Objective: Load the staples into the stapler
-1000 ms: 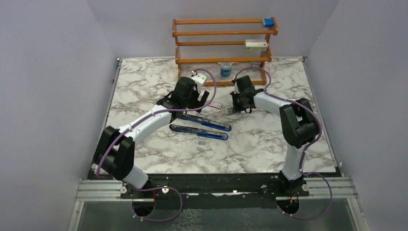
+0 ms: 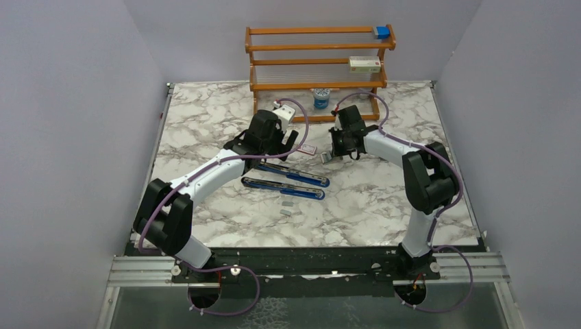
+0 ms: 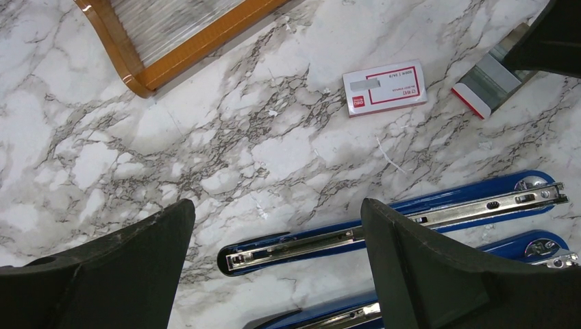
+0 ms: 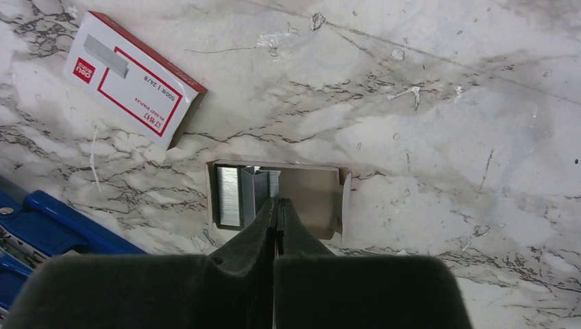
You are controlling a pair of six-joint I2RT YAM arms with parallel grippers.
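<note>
An open staple box [image 4: 312, 199] lies under my right gripper, with staple strips [image 4: 229, 195] toward its left end and a bare right part. One strip [image 4: 255, 188] in there stands raised and tilted. The right fingertips meet over the box, pinching that strip. My left gripper is open, empty, above the table. Beneath it one opened blue stapler [image 3: 308, 247] stretches across the left wrist view; a second stapler [image 3: 356, 315] lies alongside, partly hidden by a finger. Two loose strips [image 2: 286, 203] rest on the table in front of the staplers.
A closed white-and-red staple box [image 3: 385, 89] lies between the arms, behind the staplers. Across the back stands a wooden rack [image 2: 318, 86] with a blue tub [image 2: 321, 99] in it. The front and right of the table are clear.
My right gripper has shifted slightly to the right in the top view, and the open staple box beneath it looks turned a little. The left arm and the staplers have stayed in place.
</note>
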